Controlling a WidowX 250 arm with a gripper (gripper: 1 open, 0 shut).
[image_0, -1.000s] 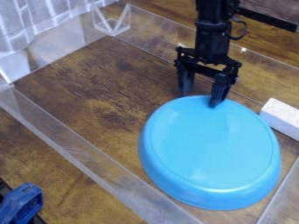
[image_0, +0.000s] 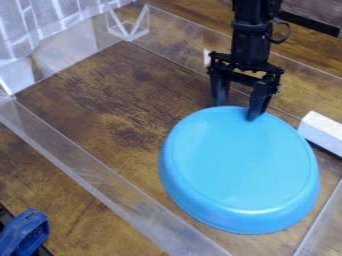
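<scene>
A large round blue lid or dish (image_0: 238, 165) lies face down on the wooden floor of a clear-walled tray. At its far edge stands my black gripper (image_0: 241, 95), fingers pointing down and reaching to the rim; I cannot tell whether it is open, shut or holding the rim.
A white block (image_0: 321, 133) lies at the right. A blue object (image_0: 19, 236) sits outside at the lower left. Clear walls (image_0: 67, 160) border the area, and the left part of the wooden floor (image_0: 94, 95) is bare.
The blue lid has shifted slightly toward the top of the view, and the gripper has moved a little with it, slightly rightward.
</scene>
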